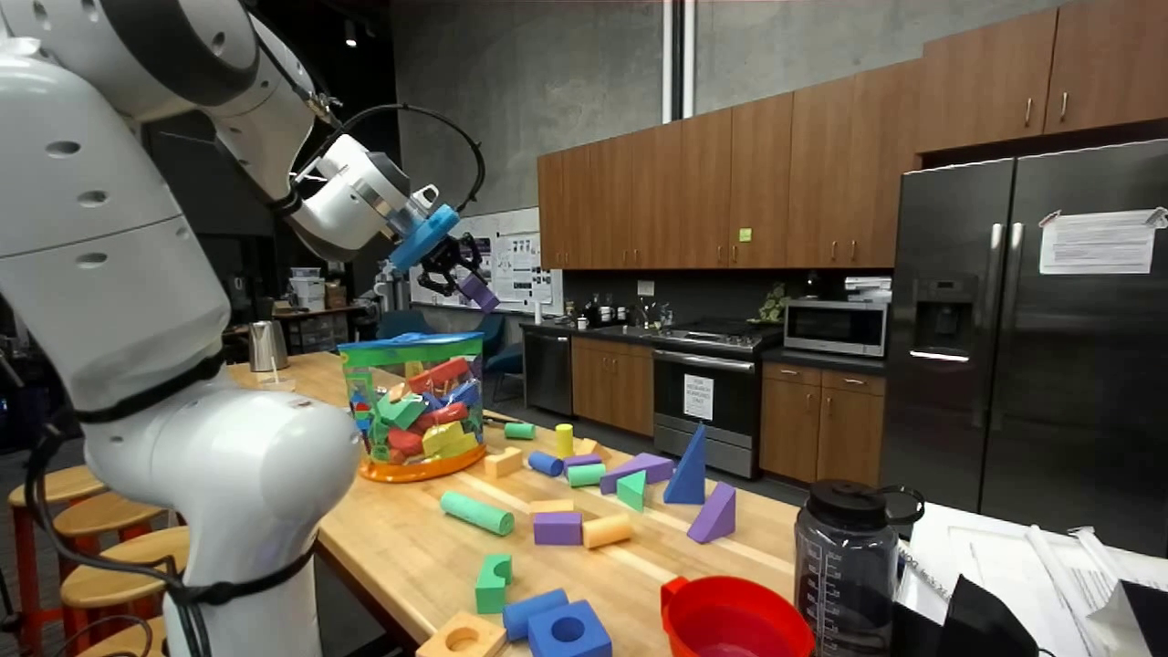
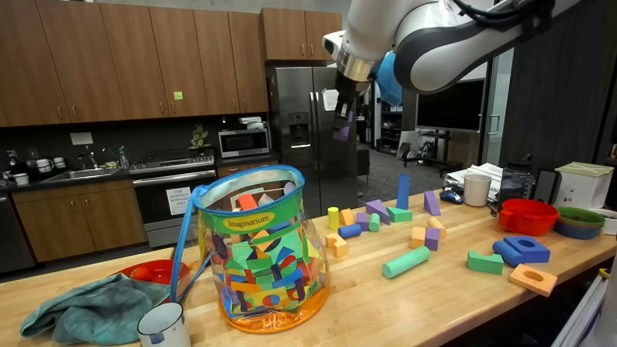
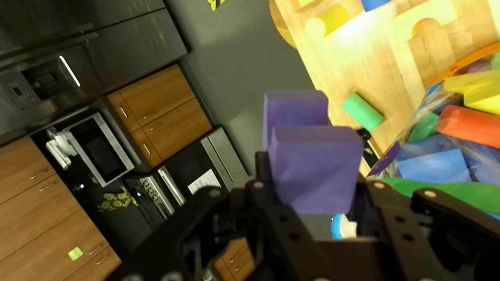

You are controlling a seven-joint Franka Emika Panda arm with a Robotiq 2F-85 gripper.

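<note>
A purple block with a notch or step between its two raised ends sits between my fingers in the wrist view. My gripper is shut on it, high above the table, and the block's lower end sticks out beyond the fingertips. In exterior view 1 it hangs above and slightly right of the clear block bag. Exterior view 2 shows the open-topped bag with a green band, blue rim and orange base, filled with colored blocks. The gripper appears there farther back and to the right, above the bag's rim.
Loose blocks lie across the wooden table, among them a green cylinder, a blue triangle and a purple wedge. A red bowl and a dark bottle stand near the front. Beside the bag are a teal cloth and mug.
</note>
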